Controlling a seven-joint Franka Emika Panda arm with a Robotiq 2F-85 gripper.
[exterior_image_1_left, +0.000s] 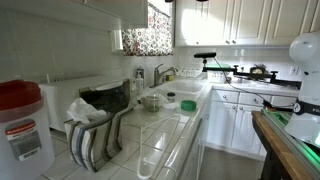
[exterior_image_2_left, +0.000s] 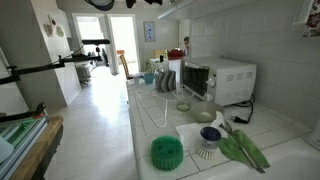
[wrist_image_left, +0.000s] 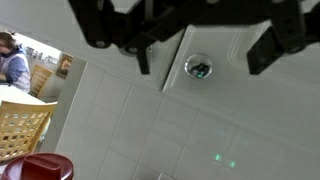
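My gripper stands open in the wrist view, its two dark fingers (wrist_image_left: 142, 55) wide apart. A round, clear knob (wrist_image_left: 198, 66) on a white cabinet door (wrist_image_left: 240, 85) shows in the gap between them. Whether the knob lies within reach of the fingertips cannot be told from this view; no contact shows. At the lower left of that view is a red lid (wrist_image_left: 40, 167). Only dark parts of the arm (exterior_image_2_left: 105, 5) reach into the top of the second exterior view.
The counter holds a red-lidded container (exterior_image_1_left: 23, 125), a rack (exterior_image_1_left: 95, 140), a white toaster oven (exterior_image_2_left: 222, 78), a green round item (exterior_image_2_left: 167, 152), a brush (exterior_image_2_left: 209, 142) and green leaf-shaped items (exterior_image_2_left: 243, 150). White upper cabinets (exterior_image_1_left: 240, 20) hang above.
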